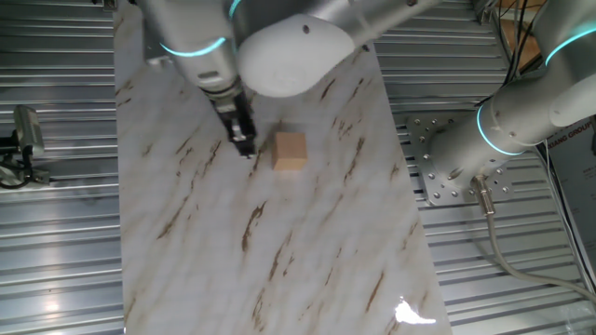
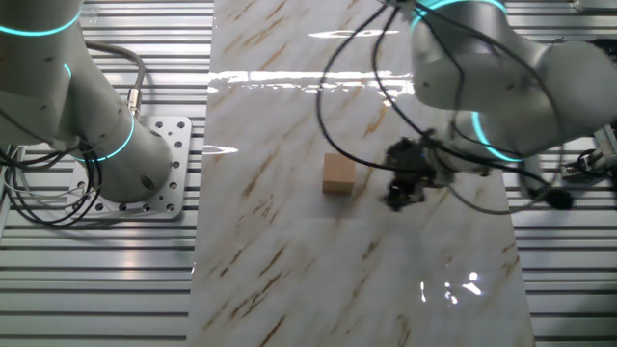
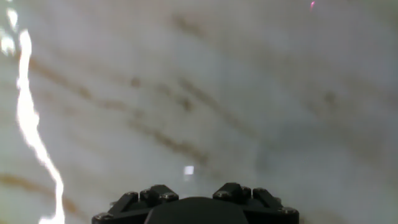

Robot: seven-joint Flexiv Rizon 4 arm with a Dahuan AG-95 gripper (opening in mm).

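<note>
A small tan wooden block [image 1: 290, 152] sits on the marble-patterned board, towards its far half in exterior view 1. In exterior view 2 the same block [image 2: 338, 173] lies between the arm's base and the gripper. My gripper [image 1: 244, 147] hangs above the board, to the block's left in exterior view 1 and apart from it. The wrist view shows the gripper open, its two dark fingers [image 3: 158, 194] spread and only blurred board beyond them. No block appears in the wrist view.
The marble-patterned board [image 1: 196, 270] is otherwise clear, with bright reflections. Slatted metal surface [image 1: 56, 251] flanks it. The arm's base [image 1: 466, 154] stands beyond one long edge, and a small grey device [image 1: 26, 135] stands beyond the other. Loose cables [image 2: 323, 106] loop by the arm in exterior view 2.
</note>
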